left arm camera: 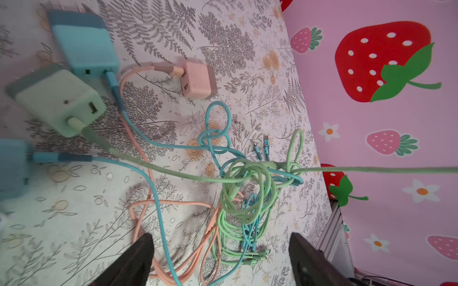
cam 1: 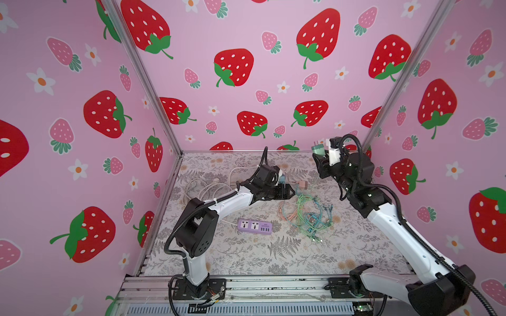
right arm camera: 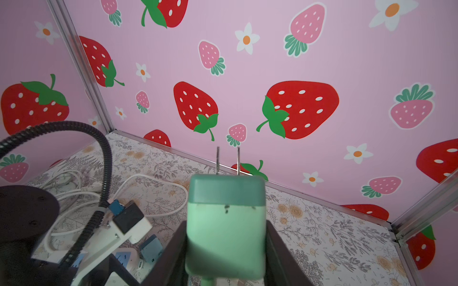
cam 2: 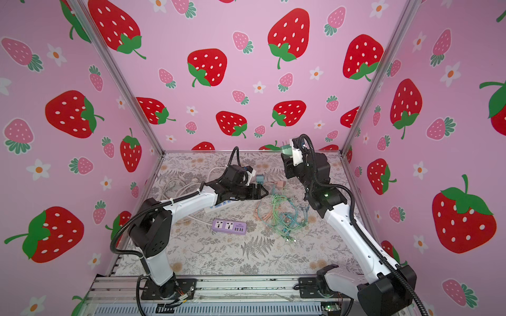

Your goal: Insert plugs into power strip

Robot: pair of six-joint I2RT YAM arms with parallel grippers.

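A green charger plug (right arm camera: 226, 228), prongs up, is held high at the back right in my right gripper (cam 1: 320, 158). My left gripper (cam 1: 282, 190) is over the middle, fingers apart and empty, above blue chargers (left arm camera: 83, 43), another green charger (left arm camera: 59, 100) and a pink charger (left arm camera: 198, 81), all with cords attached. The purple power strip (cam 1: 254, 226) lies at the front middle. A white strip with blue sockets (cam 2: 221, 204) is partly hidden behind the left arm.
Tangled green, blue and pink cables (cam 1: 311, 216) lie right of the purple strip; white cords (cam 1: 197, 187) cover the back left. The table's front (cam 1: 284, 258) is mostly clear.
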